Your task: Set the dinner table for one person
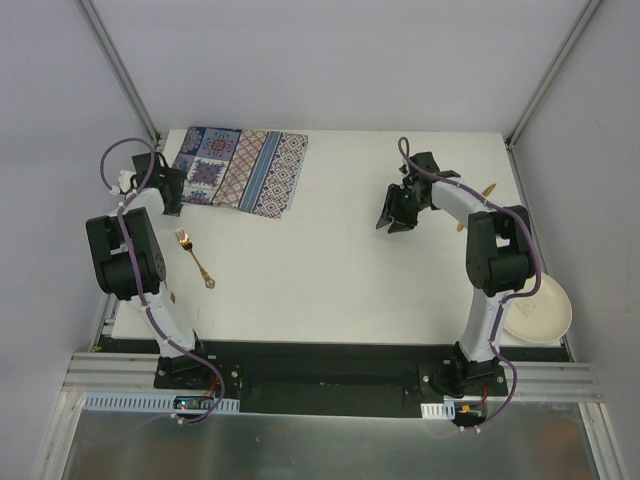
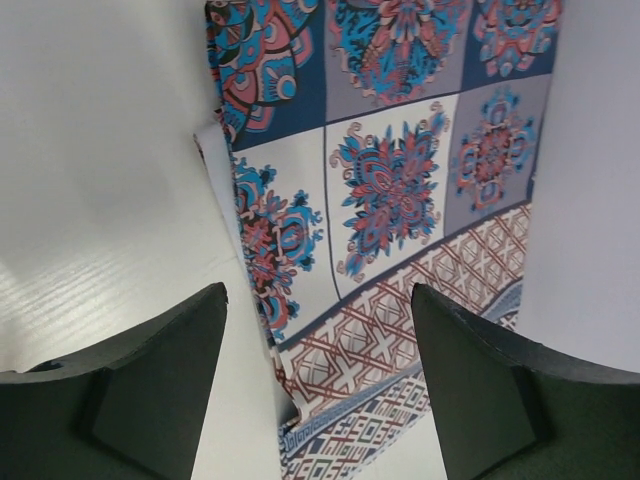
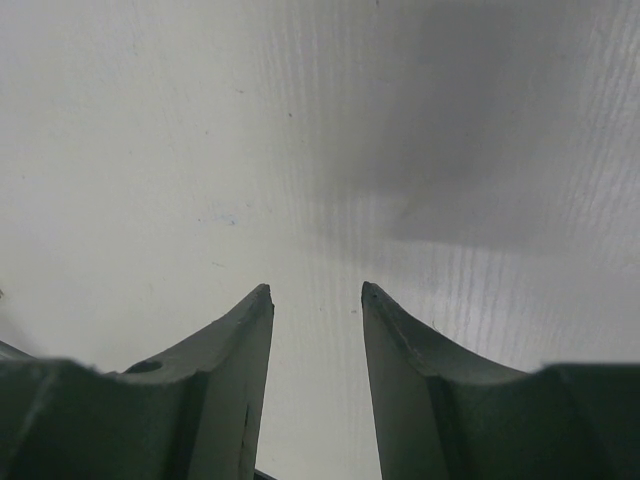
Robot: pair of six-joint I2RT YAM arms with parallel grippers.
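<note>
A patterned blue, white and red cloth placemat (image 1: 245, 165) lies at the back left, also filling much of the left wrist view (image 2: 390, 190). My left gripper (image 1: 170, 195) is at its left edge, open and empty, over that edge in the wrist view. A gold fork (image 1: 200, 265) lies on the left of the table. My right gripper (image 1: 392, 220) hangs over bare table at centre right, part open with nothing between its fingers. A cream plate (image 1: 540, 315) lies at the front right. A thin golden utensil (image 1: 487, 190) is partly hidden behind the right arm.
The white table (image 1: 310, 270) is clear through the middle. Walls and rails border it at the back and sides. A small object by the left arm at the front left is mostly hidden.
</note>
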